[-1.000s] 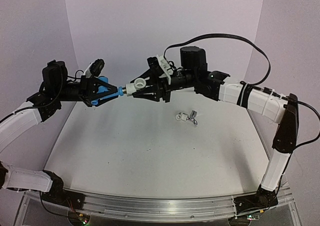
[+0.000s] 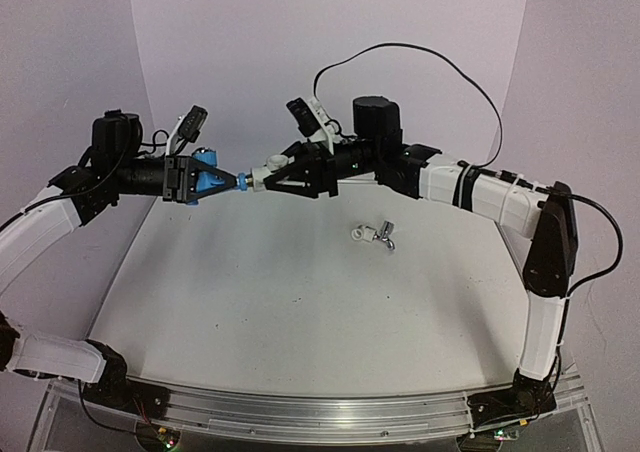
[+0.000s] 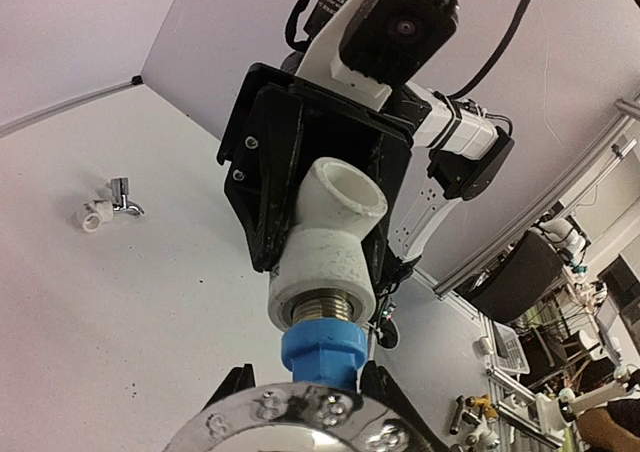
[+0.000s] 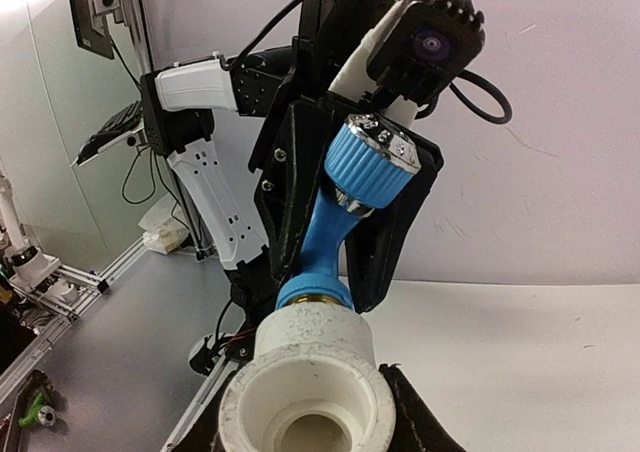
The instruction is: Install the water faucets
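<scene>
In mid-air, a blue faucet (image 4: pixel 322 234) with a chrome-topped blue knob sits between the fingers of my left gripper (image 2: pixel 234 183), which is shut on it. Facing it, my right gripper (image 2: pixel 270 179) is shut on a white pipe elbow (image 3: pixel 326 254). The faucet's threaded end meets the elbow's mouth. Some bare metal thread (image 3: pixel 323 305) shows between the blue collar and the white rim in the left wrist view; how deep it sits inside is hidden. The elbow's other opening faces the camera in the right wrist view.
A chrome faucet (image 2: pixel 386 234) joined to a white elbow (image 2: pixel 364 233) lies on the white table (image 2: pixel 270 312), right of centre. The rest of the tabletop is clear. Walls stand at the back and sides, and a metal rail (image 2: pixel 320 424) runs along the front.
The right arm has shifted slightly left, its gripper tilting with the elbow, whose round opening now shows less from above. The left gripper has turned a little. Both parts stay held.
</scene>
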